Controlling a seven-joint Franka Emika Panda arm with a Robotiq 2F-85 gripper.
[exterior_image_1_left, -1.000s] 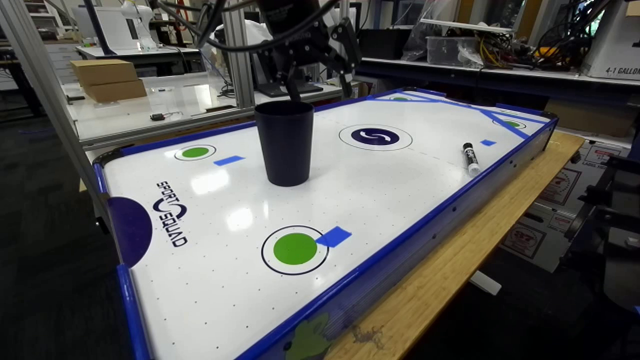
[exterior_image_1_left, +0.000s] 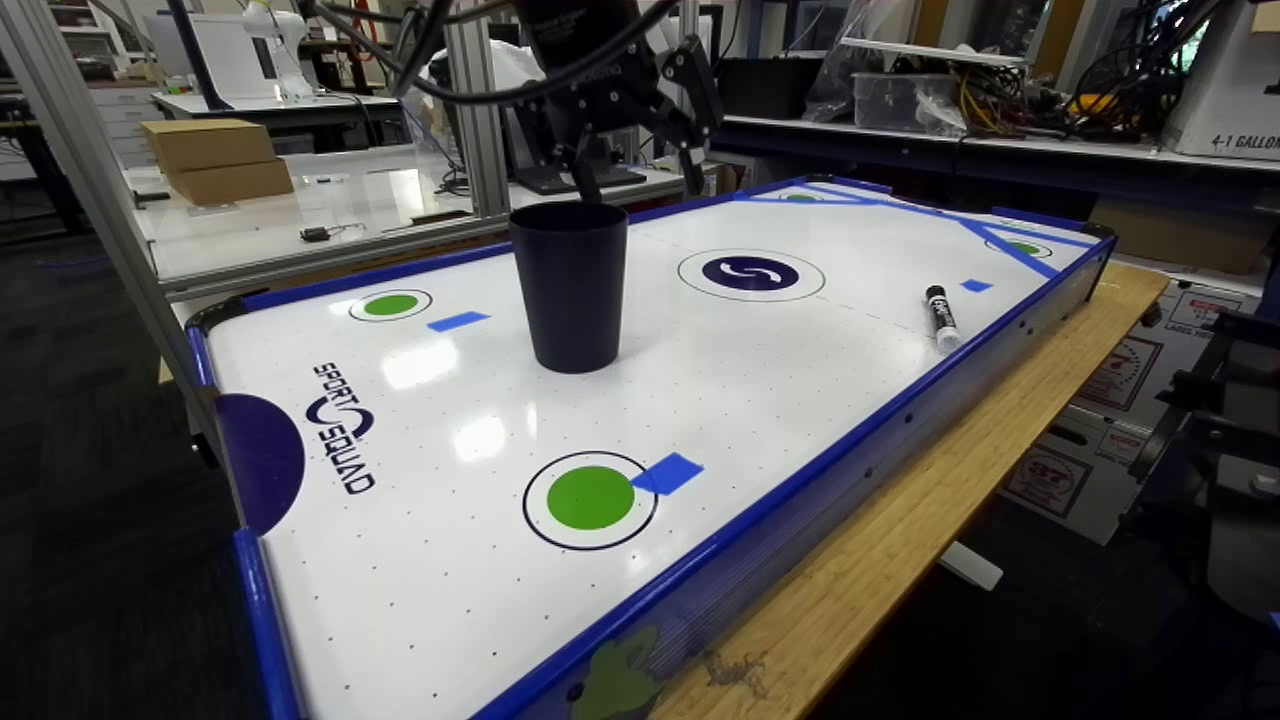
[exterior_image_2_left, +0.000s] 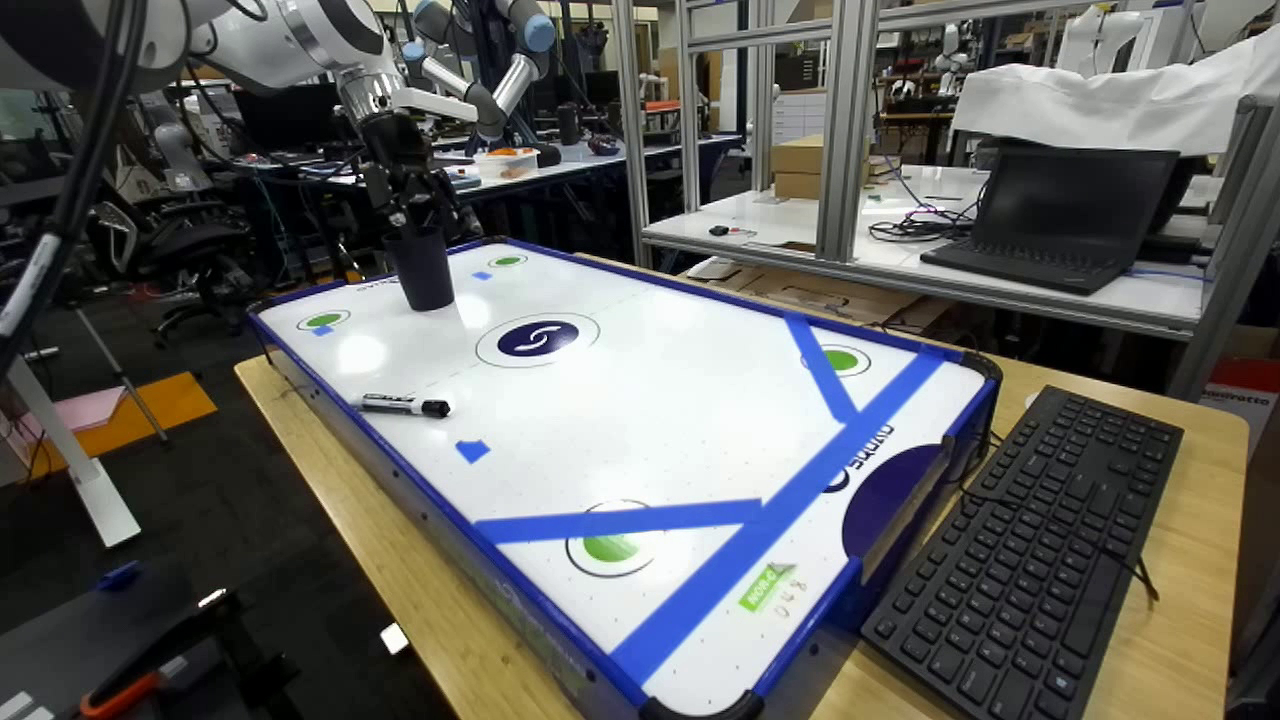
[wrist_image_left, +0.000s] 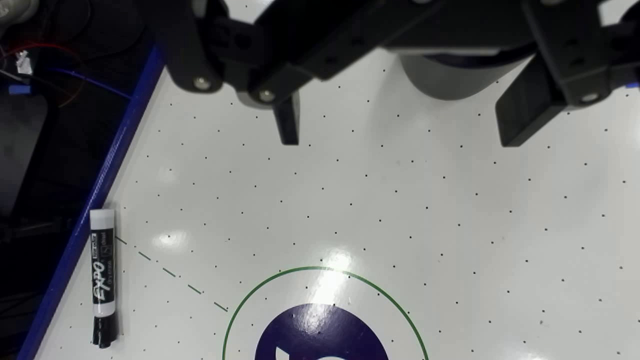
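Note:
A dark, tapered cup (exterior_image_1_left: 571, 294) stands upright on the white air-hockey table (exterior_image_1_left: 768, 396). In the wrist view only the cup's lower side and part of its rim (wrist_image_left: 456, 78) show behind my gripper, whose fingertips are wide apart with nothing between them. From the first exterior view, the gripper (exterior_image_1_left: 642, 192) hangs just above and behind the cup's rim. A black-and-white marker (wrist_image_left: 103, 276) lies on the table beside the blue side rail, well away from the fingers; the second exterior view also shows this marker (exterior_image_2_left: 405, 406).
Blue tape strips (exterior_image_2_left: 828, 468) cross the table's far end. A black keyboard (exterior_image_2_left: 1032, 552) lies on the wooden surface beyond that end. Raised blue rails (exterior_image_1_left: 768, 528) edge the table. Between marker and cup the surface is clear.

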